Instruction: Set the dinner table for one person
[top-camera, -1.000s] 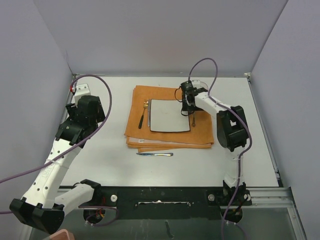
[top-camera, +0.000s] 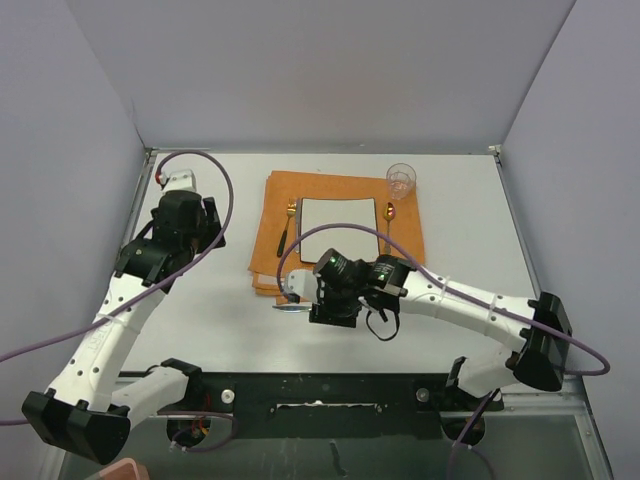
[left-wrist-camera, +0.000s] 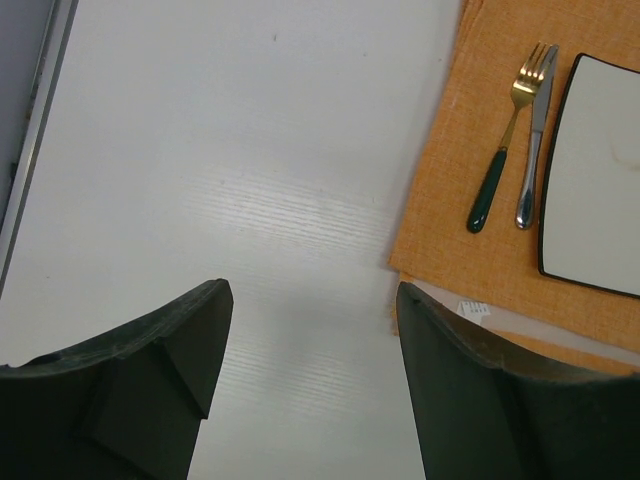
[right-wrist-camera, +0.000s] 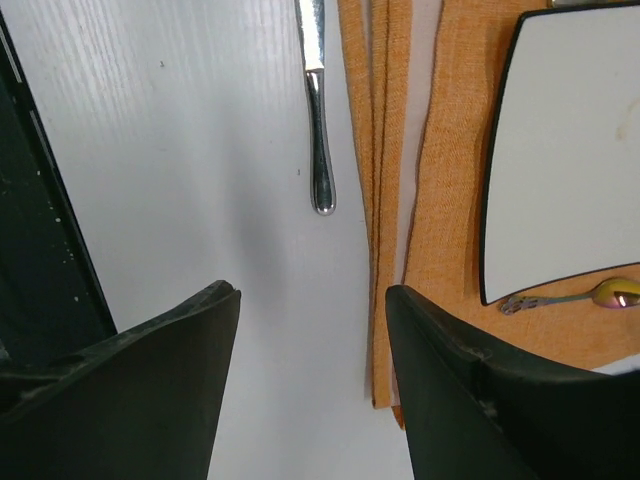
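Observation:
On the orange placemat (top-camera: 350, 188) sits a white square plate (top-camera: 338, 214) with a dark rim. A fork with a dark green handle (left-wrist-camera: 487, 192) and a silver knife (left-wrist-camera: 538, 130) lie left of the plate; a gold-bowled spoon (top-camera: 388, 222) is on its right. A clear glass (top-camera: 401, 180) stands at the mat's back right corner. Another knife (right-wrist-camera: 318, 130) rests on the bare table before the mat's front edge. Above the table near that knife, my right gripper is part open and empty. Over at the left, my left gripper hangs open and empty.
More orange mats (right-wrist-camera: 384, 200) show at the placemat's front edge. Bare white table (top-camera: 240, 330) lies left and in front. A dark front edge (top-camera: 320, 400) and grey side walls bound the area.
My right arm has swung from beside the spoon, across the plate, to the front near the loose knife. My left arm has shifted slightly right. The table items look unmoved.

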